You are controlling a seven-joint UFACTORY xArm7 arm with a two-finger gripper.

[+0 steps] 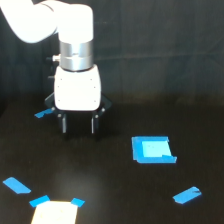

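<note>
My white arm reaches in from the upper left, and its gripper (80,124) points down over the dark table. The two thin black fingers stand apart, so it is open, with nothing visible between them. To its right lies a pale light-blue square (156,149) inside a blue tape outline (136,147). At the lower left, a bright whitish-orange square (54,213) is cut off by the frame's bottom edge, with blue tape (39,200) at its upper corners. The gripper is apart from both squares.
Loose blue tape strips lie at the left (16,186), at the lower right (187,195) and behind the gripper (44,113). Bare dark table fills the middle. A dark curtain (160,60) hangs behind.
</note>
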